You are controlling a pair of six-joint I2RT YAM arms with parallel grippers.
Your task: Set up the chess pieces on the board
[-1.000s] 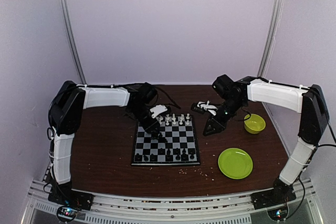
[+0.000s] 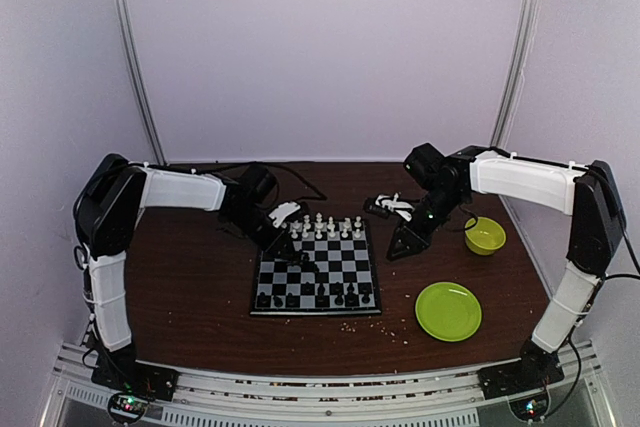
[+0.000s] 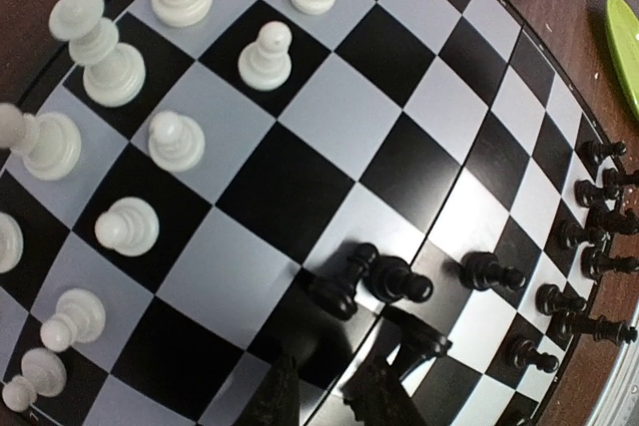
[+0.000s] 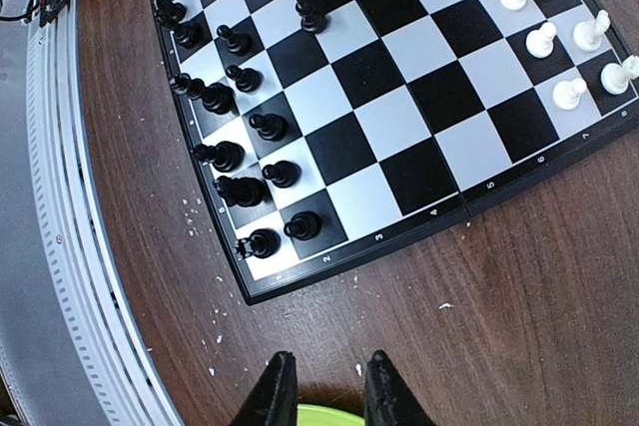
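The chessboard (image 2: pixel 315 267) holds white pieces on the far side and black on the near side. In the left wrist view, several loose black pieces (image 3: pixel 397 281) are mid-board. My left gripper is low over them, seemingly shut on a tilted black piece (image 3: pixel 419 341), though its fingertips are dark and hard to read. In the top view that gripper (image 2: pixel 289 257) is at the board's left part. My right gripper stands open off the board's right side, nothing seen between its fingers.
A green plate (image 2: pixel 448 310) lies right of the board, with a yellow bowl (image 2: pixel 485 236) behind it. The table is bare left of the board, apart from the left arm over it. Small specks lie at the front.
My left arm has shifted left over the board since about a second ago. The right arm looks unchanged.
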